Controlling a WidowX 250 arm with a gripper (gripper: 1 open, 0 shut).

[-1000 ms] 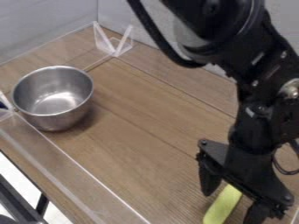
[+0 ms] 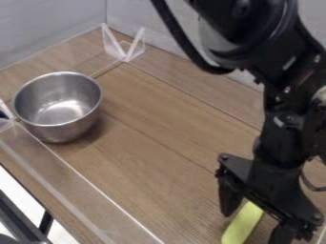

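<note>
My black gripper (image 2: 265, 215) is low at the bottom right of the camera view, open, with its fingers either side of a long yellow-green object (image 2: 241, 226) lying on the wooden surface. The object runs from beneath the gripper toward the bottom edge; its far end is partly hidden by the gripper. Whether the fingers touch it I cannot tell.
A steel bowl (image 2: 57, 107) stands at the left on the wooden table (image 2: 152, 143). Clear plastic brackets (image 2: 125, 46) sit at the back corner by the wall. The middle of the table is clear.
The gripper has shifted very slightly over the yellow-green object. The object and the bowl look unmoved.
</note>
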